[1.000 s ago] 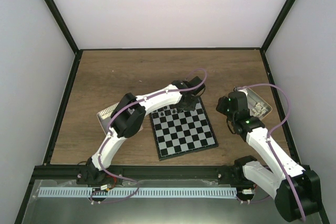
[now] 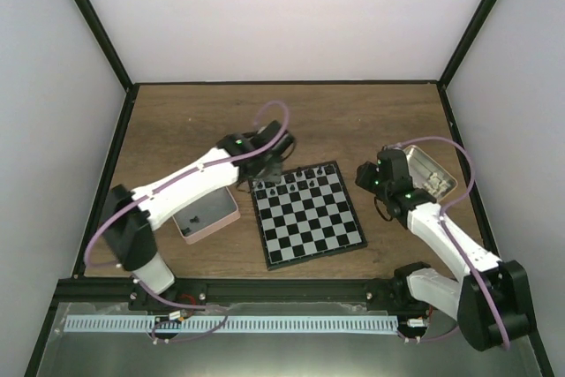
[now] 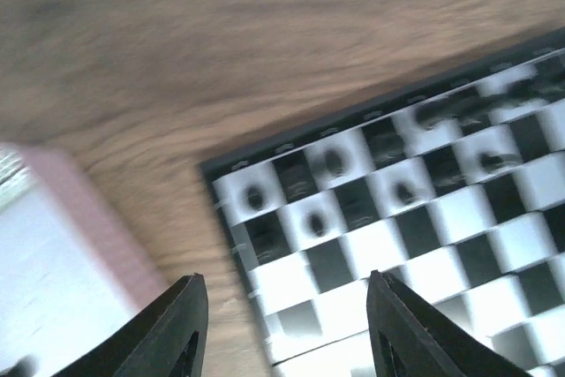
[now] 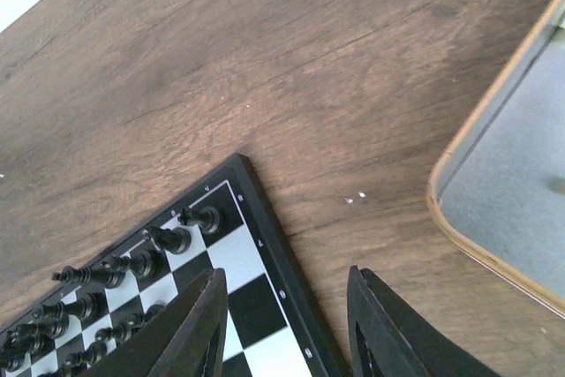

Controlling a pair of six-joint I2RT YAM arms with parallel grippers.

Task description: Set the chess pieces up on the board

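Note:
The chessboard [image 2: 308, 222] lies mid-table, with black pieces [image 4: 164, 237] upright along its far edge. My left gripper is over the board's far left corner, part open with nothing between its fingers; its view is blurred. My right gripper is over the board's right edge, part open and empty. A pink-rimmed box [image 2: 223, 222] is left of the board. A light tray [image 4: 512, 174] holding pale pieces, seen in the top view, is to the right.
The wooden table [image 2: 194, 116] is clear behind the board. Dark frame rails [image 2: 291, 83] and white walls bound the workspace.
My left arm has swung left, from over the board's far right part to its far left corner. My right arm has shifted slightly left and toward the back.

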